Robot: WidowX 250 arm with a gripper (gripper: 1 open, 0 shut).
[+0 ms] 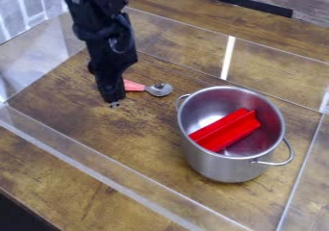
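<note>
The black gripper (111, 92) hangs over the left-middle of the wooden table, pointing down, shut, with nothing visible between its fingers. Just behind it lies a utensil with a red handle (134, 86) and a round metal head (161, 89), partly hidden by the gripper. To the right stands a steel pot (229, 164) with side handles, holding a red block-like object (225, 128).
The wooden table (77, 167) is bare at the front left and along the back right. A clear plastic edge runs along the left side, and another at the right.
</note>
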